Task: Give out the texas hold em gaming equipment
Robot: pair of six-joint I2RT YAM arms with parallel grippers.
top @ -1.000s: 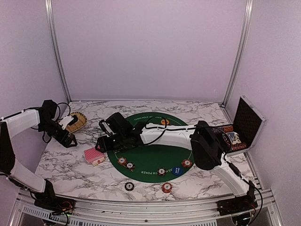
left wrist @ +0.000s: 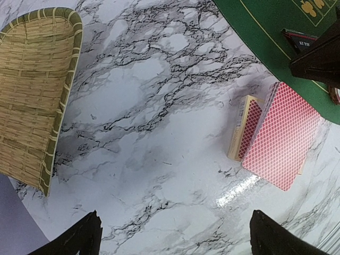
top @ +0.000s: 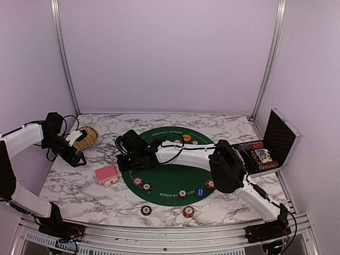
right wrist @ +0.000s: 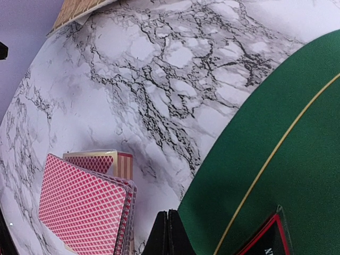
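On the marble table lies a red-patterned card deck (top: 107, 173), resting partly over a card box (left wrist: 250, 126). Right of it is the green poker mat (top: 166, 193). My right gripper is shut with nothing showing between its fingers, above the mat's left edge beside the deck. A black triangular marker (right wrist: 272, 237) lies on the mat close to it. My left gripper stands open and empty over bare marble, left of the deck. Chip stacks (top: 138, 181) sit on the mat's front part, with a blue disc (top: 200, 193), and an orange disc (top: 186, 137) sits on its back part.
An open case (top: 276, 143) with chips and cards stands at the right, partly behind my right arm. A woven basket (top: 88, 137) is at the back left. Black chips (top: 146, 210) and red chips (top: 188, 211) lie in front of the mat. The back left marble has a woven basket on it.
My right gripper was near the deck a second ago, moved down toward the back right, and now sits slightly lower over the mat's left edge. The left arm, deck and chips look unchanged.
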